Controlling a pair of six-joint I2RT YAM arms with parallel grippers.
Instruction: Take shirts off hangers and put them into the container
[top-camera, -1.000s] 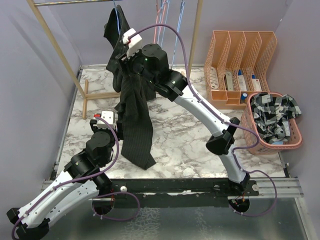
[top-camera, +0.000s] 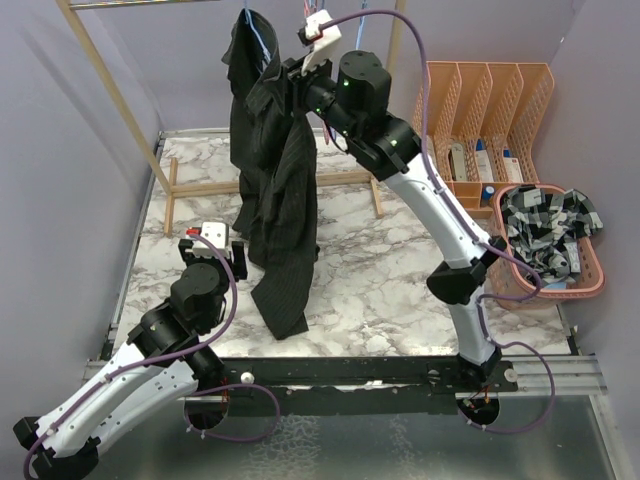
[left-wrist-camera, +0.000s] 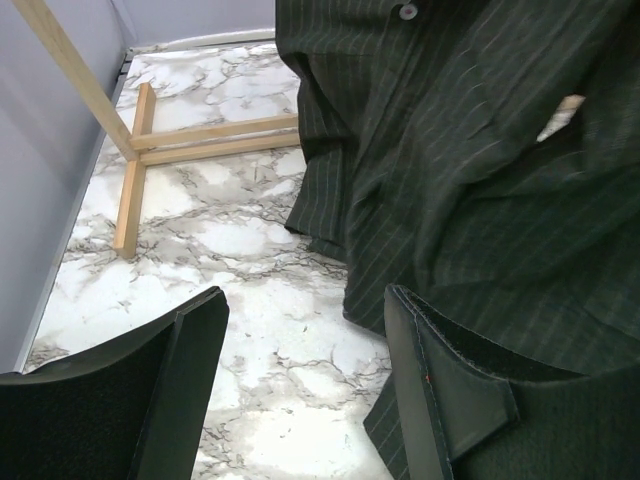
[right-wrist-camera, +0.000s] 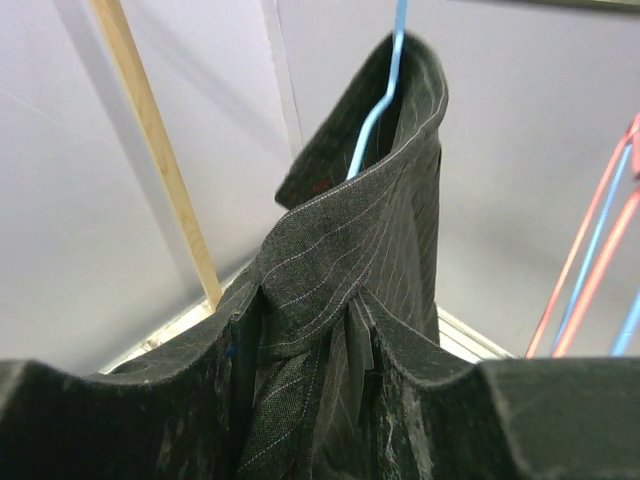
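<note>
The dark pinstriped shirt hangs from a blue hanger on the rack's top bar, its lower part reaching down over the marble surface. My right gripper is shut on the shirt's upper fabric, just below the hanger, whose lower part is hidden in the cloth. My left gripper stands open low at the left, its fingers in front of the hanging cloth with nothing seen between them.
A wooden rack frames the shirt, with more coloured hangers alongside. An orange divided organiser and a pink basket of checked cloth stand at right. The marble floor's front is fairly clear.
My right gripper has moved right and upward in the top view, carrying the shirt's upper part with it. The left arm looks still.
</note>
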